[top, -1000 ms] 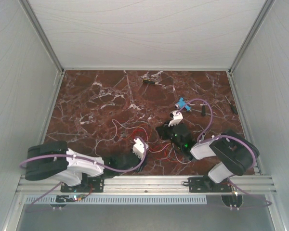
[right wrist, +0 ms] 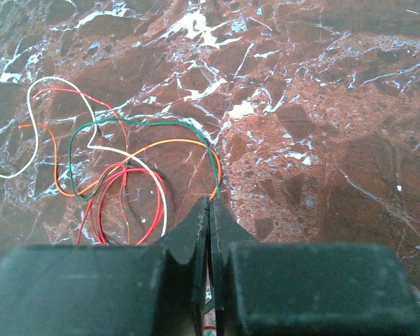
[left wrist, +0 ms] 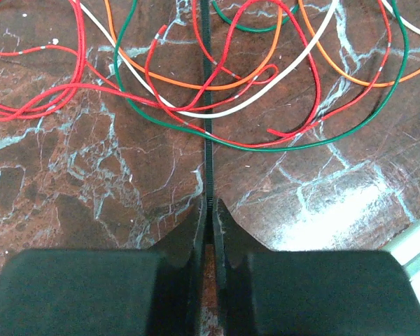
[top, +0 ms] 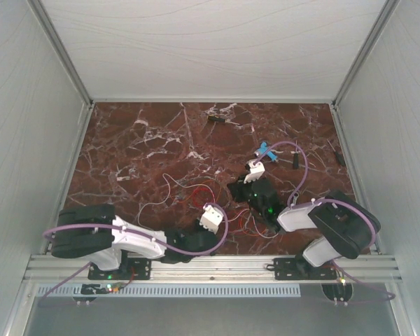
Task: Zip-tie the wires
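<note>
Red, orange, green and white wires [right wrist: 161,192] lie in loose loops on the marble surface, near the front middle. In the left wrist view a black zip tie [left wrist: 208,168] runs straight beneath the crossing wires. My left gripper is shut at the tie's near end, with the thin strip between its fingertips. My right gripper is shut over the right side of the wires; whether anything is between its fingertips I cannot tell, as a green and orange wire pass just beyond them.
A screwdriver [top: 217,119] lies at the back, a blue object [top: 264,150] and dark tools [top: 295,159] at the right. The left and back left of the surface are clear. The front metal rail [top: 210,262] is close to my left arm.
The right arm has stayed in place.
</note>
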